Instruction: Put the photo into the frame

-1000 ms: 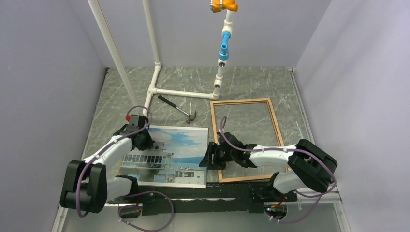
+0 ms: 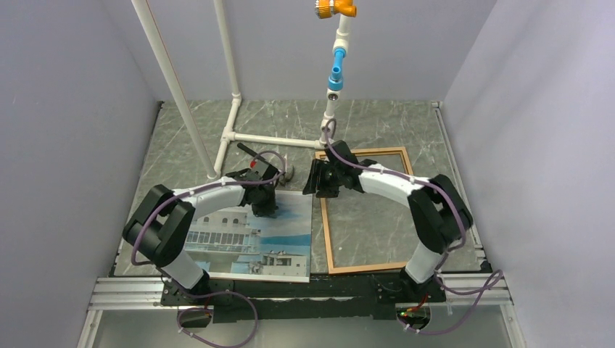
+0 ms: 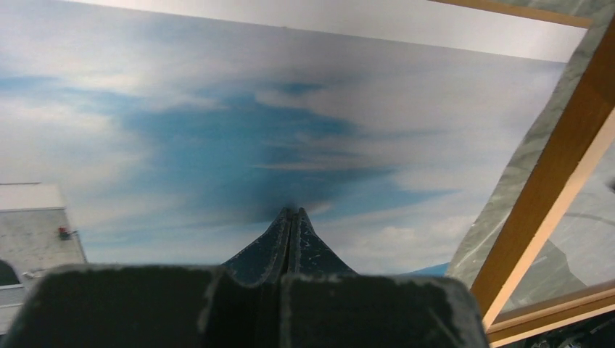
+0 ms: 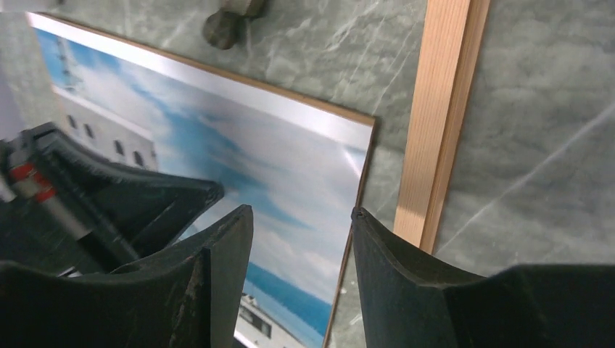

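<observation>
The photo (image 2: 283,243), a print of white buildings under a blue sky, lies flat on the left half of the table. Beside it on the right is the empty wooden frame (image 2: 325,232), a narrow strip of table between them. My left gripper is shut over the sky part of the photo, nothing showing between its fingers; whether its tips touch the print I cannot tell. Open and empty, my right gripper hovers at the photo's upper right edge, with that edge in view between its fingertips.
A hammer (image 2: 246,150) lies behind the photo, partly hidden by my left arm. White pipes (image 2: 272,139) stand further back, with a blue fitting (image 2: 337,69). Bare table (image 2: 391,119) shows behind the frame.
My left gripper has moved right across the photo, from the building part to the sky. The right gripper has moved away from the table's front edge, along the strip between photo and frame.
</observation>
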